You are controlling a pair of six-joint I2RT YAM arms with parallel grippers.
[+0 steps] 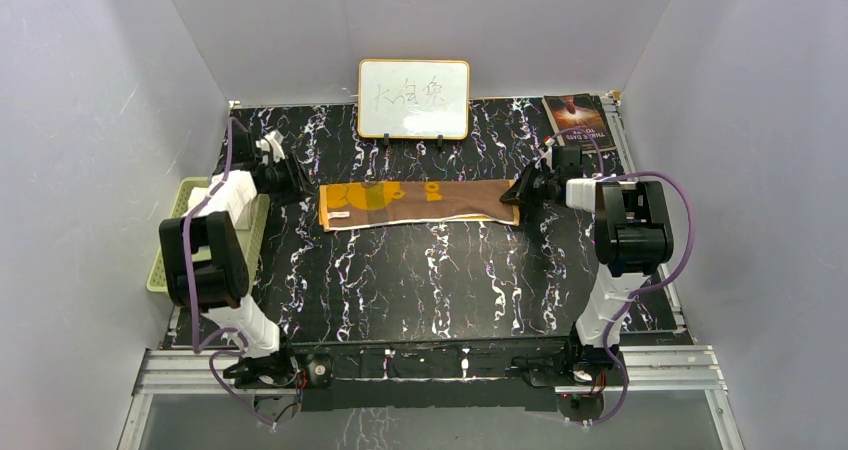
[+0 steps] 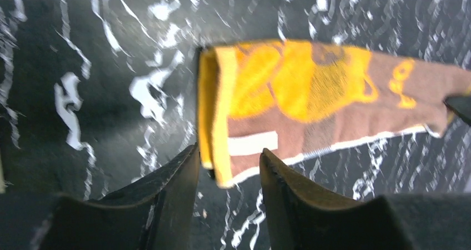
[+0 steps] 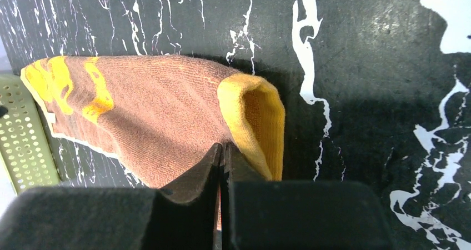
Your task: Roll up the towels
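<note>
The brown and yellow towel point(image 1: 425, 202) lies in a long, narrow folded strip across the black table, a white label point(image 2: 252, 143) near its left end. Off that left end, apart from the cloth, hovers my left gripper point(image 1: 305, 180); its fingers point(image 2: 183, 172) stand apart with nothing between them. My right gripper is at the towel's right end, fingers together just inside the yellow edge point(image 3: 243, 111), and appears shut on a thin pinch of cloth. The cloth around its fingertips hides the pinch itself. Beside them, the folded end gapes open.
A green basket point(image 1: 258, 238) holding white cloth stands under the left arm. A whiteboard point(image 1: 413, 98) is at the back, and a book point(image 1: 580, 120) lies at the back right. In front of the towel the table point(image 1: 420, 290) is clear.
</note>
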